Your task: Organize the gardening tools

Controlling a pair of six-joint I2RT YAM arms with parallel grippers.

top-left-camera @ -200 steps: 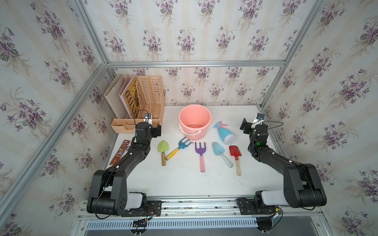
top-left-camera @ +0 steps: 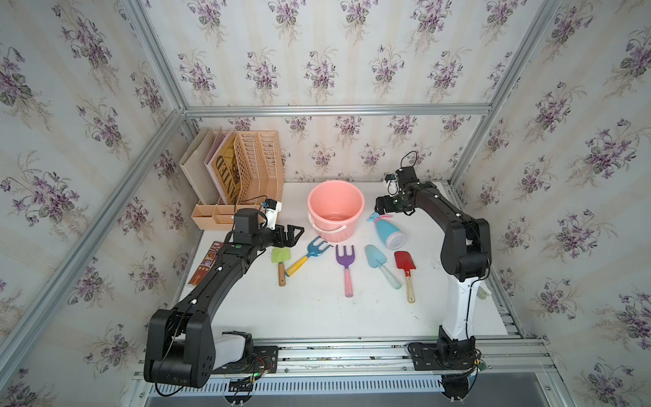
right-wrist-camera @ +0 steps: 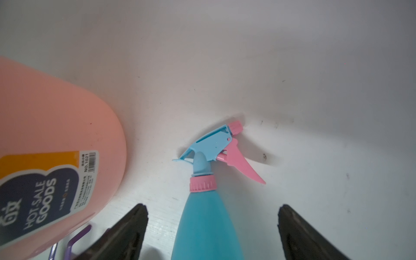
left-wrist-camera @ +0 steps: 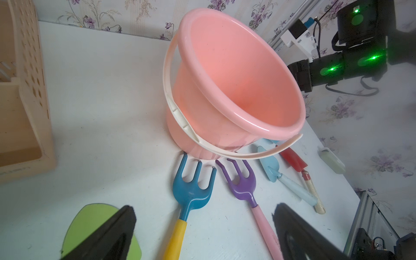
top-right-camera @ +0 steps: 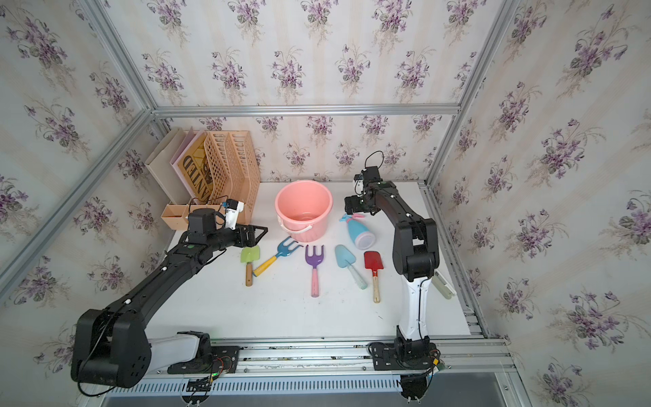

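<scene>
My left gripper (top-left-camera: 290,235) hangs open over the green trowel (top-left-camera: 281,253), left of the pink bucket (top-left-camera: 335,203). My right gripper (top-left-camera: 383,205) is open above the blue spray bottle (top-left-camera: 389,232) with pink trigger, which lies on its side right of the bucket; nothing is between its fingers. A blue fork with yellow handle (top-left-camera: 296,264), a purple fork (top-left-camera: 345,257), a light blue trowel (top-left-camera: 375,255) and a red shovel (top-left-camera: 404,261) lie in a row at the front. In the left wrist view the green trowel (left-wrist-camera: 89,221) is partly behind a finger.
A beige organizer (top-left-camera: 268,162) with folders stands at the back left, a booklet (top-left-camera: 206,264) beside it. The front of the white table (top-left-camera: 318,315) is otherwise clear. Floral walls and metal rails surround it.
My right gripper has swung left and back to above the spray bottle. The left one has moved right toward the bucket, over the green trowel.
</scene>
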